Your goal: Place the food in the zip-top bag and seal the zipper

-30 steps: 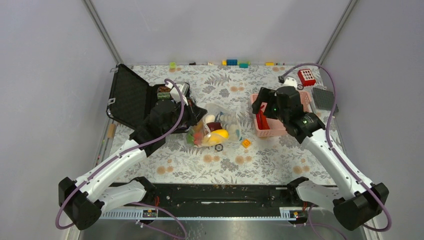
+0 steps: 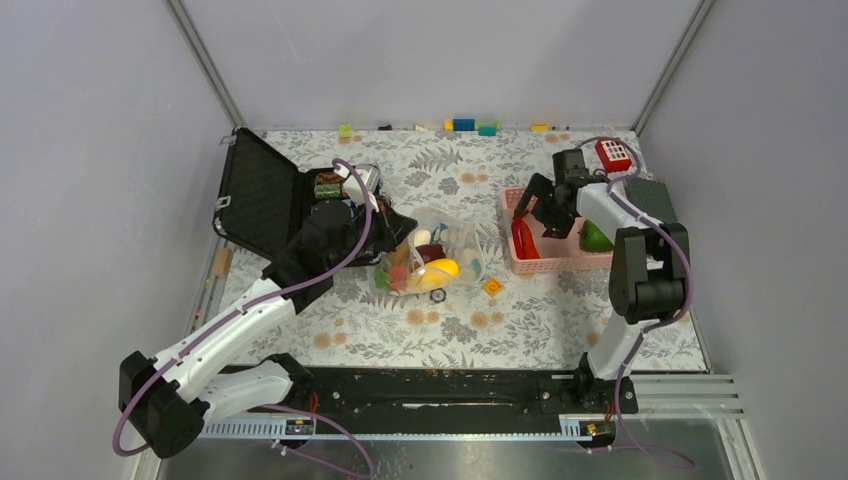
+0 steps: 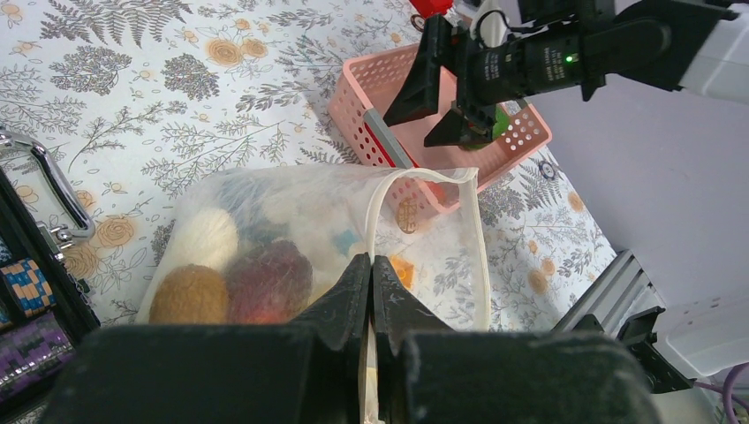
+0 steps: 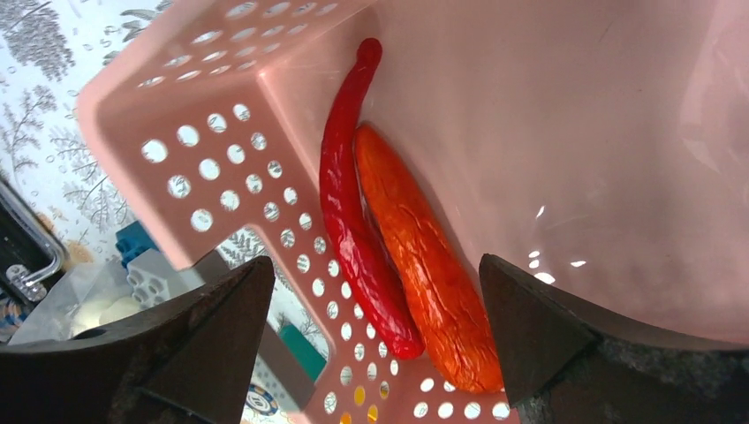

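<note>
The clear zip bag [image 2: 450, 250] holds several foods; my left gripper is shut on its rim at the opening [image 3: 393, 177]. The pink basket [image 2: 555, 262] holds a red chilli [image 4: 349, 230] beside an orange carrot-like item [image 4: 424, 265], plus a green item [image 2: 595, 235]. My right gripper hangs open over the chilli and orange item, nothing between its fingers.
An open black case [image 2: 250, 190] stands left of the bag, behind my left arm. Small blocks [image 2: 463, 125] line the back edge. A grey pad [image 2: 655, 200] lies right of the basket. The front table is mostly clear.
My right arm has drawn inward and its gripper has shifted over the basket's left part, the elbow moving up and left. The left arm and bag have not visibly moved.
</note>
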